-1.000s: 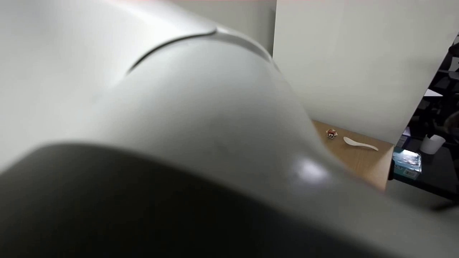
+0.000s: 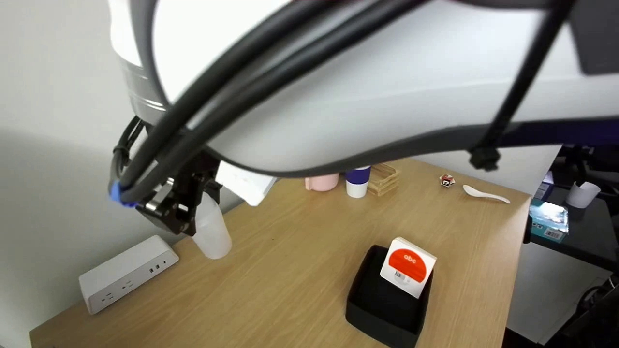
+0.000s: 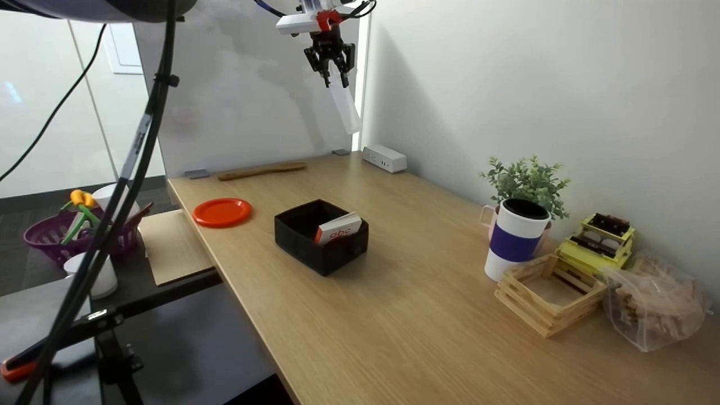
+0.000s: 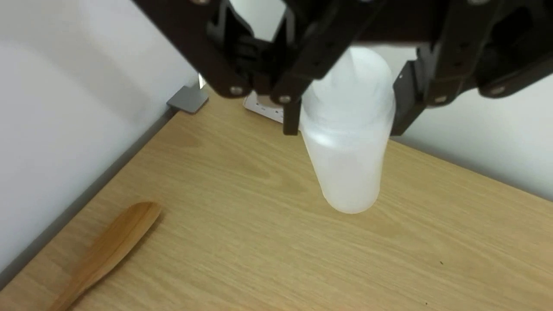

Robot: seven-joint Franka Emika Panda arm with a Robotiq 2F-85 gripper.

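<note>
A translucent white bottle [image 4: 348,155] hangs tilted in my gripper, whose fingers stand on either side of its upper part. In exterior view 2 the gripper [image 3: 335,73] is high above the table's far corner, and the bottle [image 3: 346,108] points down, clear of the tabletop. Exterior view 1 has the bottle [image 2: 212,229] below the dark gripper, near the wall. The bottle's top is hidden between the fingers.
A black box [image 3: 304,253] holding a white-and-red card box [image 3: 338,228] stands mid-table. Around it are a red plate [image 3: 223,212], a wooden spoon [image 3: 261,170], a white power strip [image 3: 385,158], a cup [image 3: 514,239] and a wooden crate [image 3: 550,297]. The middle foreground is free.
A second ago the arm filled most of exterior view 1.
</note>
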